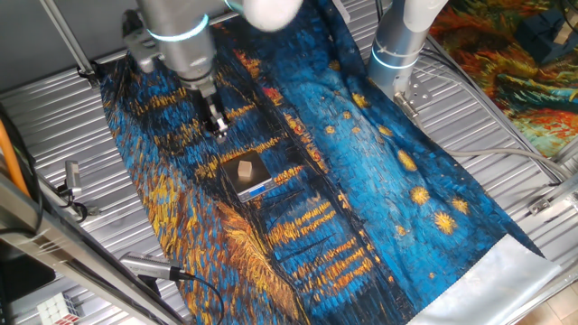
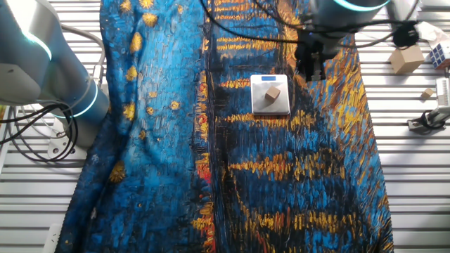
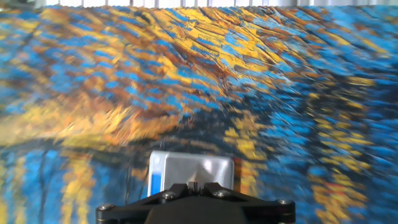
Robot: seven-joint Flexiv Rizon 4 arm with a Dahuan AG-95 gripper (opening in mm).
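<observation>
A small tan wooden block (image 1: 245, 169) rests on a flat silver kitchen scale (image 1: 257, 190). From the opposite side, the block (image 2: 272, 93) sits near the middle of the scale (image 2: 260, 107). My gripper (image 1: 219, 132) hangs above the cloth, off to the side of the scale and apart from the block. The wrist view shows the gripper shut, its fingers together with nothing visible between them. Beyond its tips lies the scale (image 3: 180, 163), its lower part hidden, with the block (image 3: 204, 176) partly covered and blurred.
A blue and orange painted cloth (image 1: 370, 181) covers most of the slatted metal table. To the right in exterior view 2 are a larger wooden box (image 2: 406, 60), a tiny block (image 2: 427, 93) and a patterned cube (image 2: 441, 55). The cloth around the scale is otherwise clear.
</observation>
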